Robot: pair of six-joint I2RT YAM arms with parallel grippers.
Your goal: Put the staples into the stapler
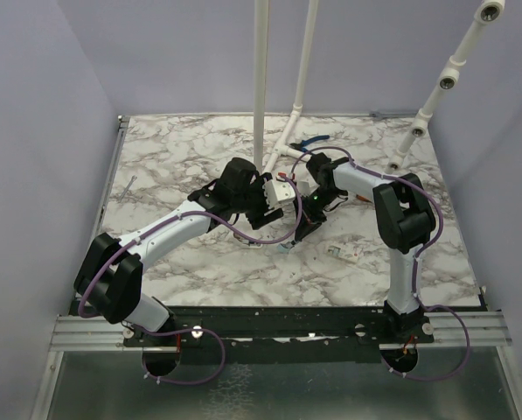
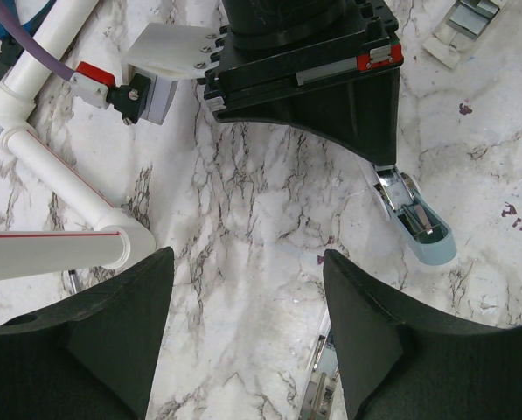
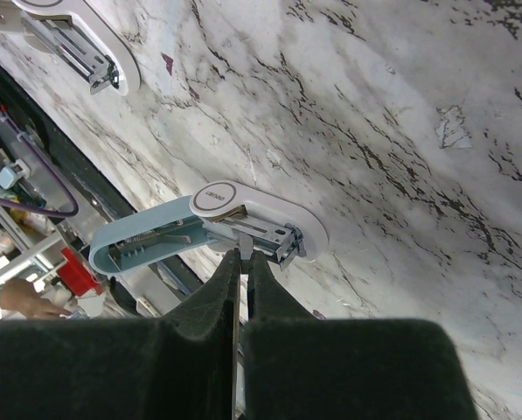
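An opened stapler, with a light-blue base (image 3: 138,242) and a white cover (image 3: 282,213), lies on the marble table, its metal magazine (image 3: 262,234) exposed. My right gripper is shut, its tips at the magazine's near edge; a small, thin grey metal piece shows between them. In the left wrist view, the same stapler (image 2: 431,236) is partly hidden behind the right gripper. My left gripper stands open over bare table, to the left of that stapler, with its fingers empty. I cannot make out any separate staples.
Another stapler (image 2: 320,385) lies below, partly covered by a left finger. A further one (image 2: 466,26) sits at the upper right. White pipes (image 2: 59,171) and blue-handled pliers (image 1: 309,142) are farther back. The table's left side is mostly clear.
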